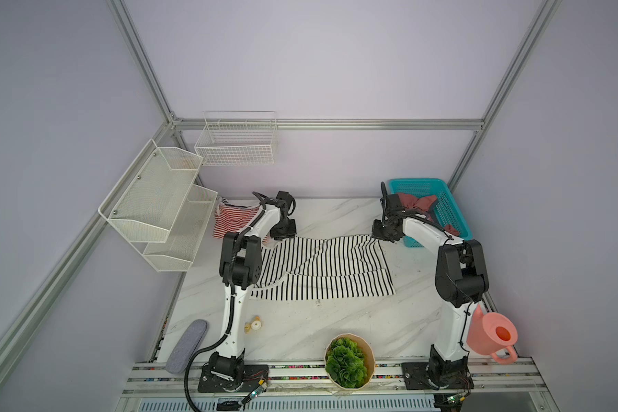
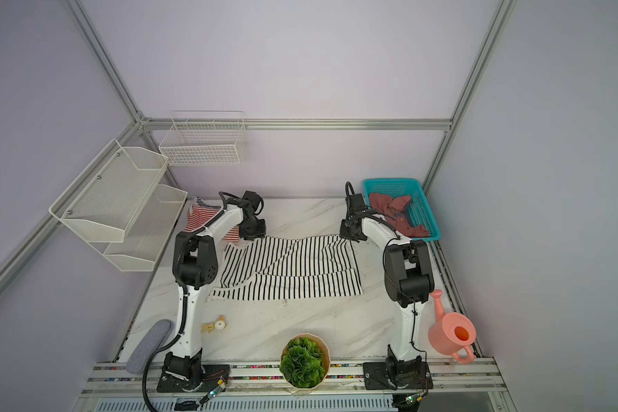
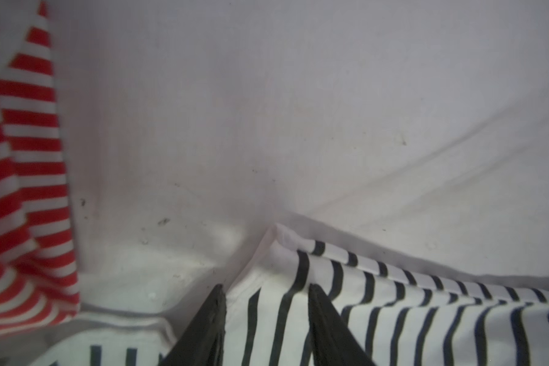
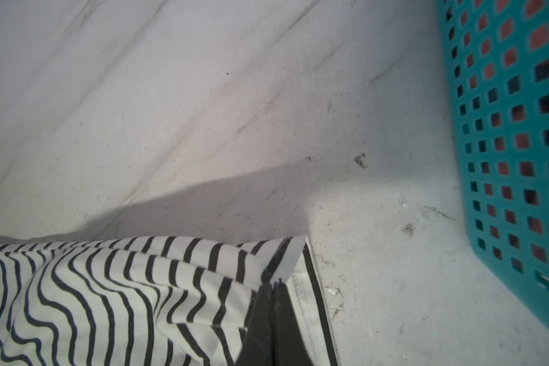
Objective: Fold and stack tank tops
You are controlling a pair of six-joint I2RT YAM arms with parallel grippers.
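Observation:
A black-and-white striped tank top lies spread across the middle of the table, its far edge running between my two grippers. My left gripper is open over the far left corner of that top, with the cloth showing between and below its parted fingers. At the far right corner my right gripper is shut, and creases in the striped cloth gather at its fingertips, pinching a thin fold. A red-and-white striped top lies folded at the back left, partly behind the left arm.
A teal basket with reddish cloth stands at the back right, close to the right gripper. White mesh shelves are at the left. A plant pot and a pink watering can are near the front, the pot in the middle and the can at the right.

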